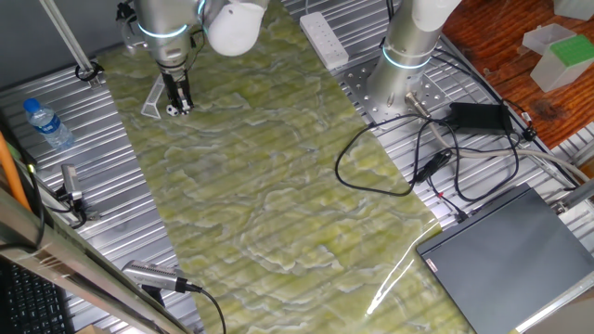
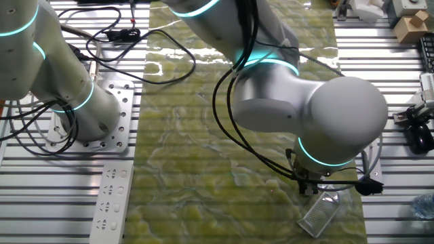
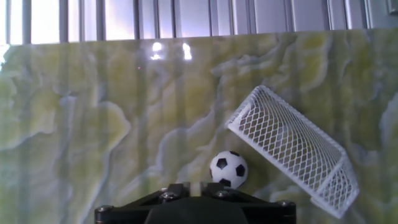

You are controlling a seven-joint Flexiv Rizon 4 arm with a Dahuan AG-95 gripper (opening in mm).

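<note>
The small black-and-white soccer ball (image 3: pixel 228 169) rests on the green marbled mat, just in front of the open side of a white toy goal with netting (image 3: pixel 292 149). In the wrist view, my gripper is at the bottom edge, its fingers drawn together with no object seen between them. The ball is just beyond the fingertips and slightly to their right; whether they touch is unclear. From exterior view 1, the gripper (image 1: pixel 183 111) is low over the mat, right beside the ball (image 1: pixel 171 110), with the goal (image 1: pixel 153 96) on the ball's other side.
The marbled mat (image 1: pixel 269 204) is mostly bare. A water bottle (image 1: pixel 48 124) stands off its left side. A power strip (image 1: pixel 324 40), my own arm's base (image 1: pixel 401 93), loose black cables (image 1: pixel 348 186) and a closed laptop (image 1: pixel 515 255) lie along the right.
</note>
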